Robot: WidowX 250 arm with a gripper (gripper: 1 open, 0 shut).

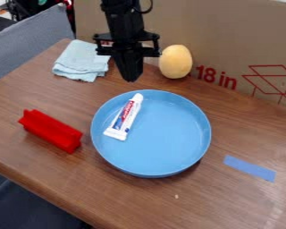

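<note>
The black gripper (129, 68) hangs in the upper middle of the camera view, raised above the back of the blue plate (170, 143). Nothing shows held at its tip; how far its fingers are apart is hard to tell. A white toothpaste tube (122, 119) lies on the left part of the plate, angled from near left to far right.
A red object (50, 129) lies left of the plate. A folded light-blue cloth (79, 61) is at the back left. A yellow fruit (175, 62) is at the back by the cardboard. Blue tape (248, 168) is on the table at right, where the wood is otherwise clear.
</note>
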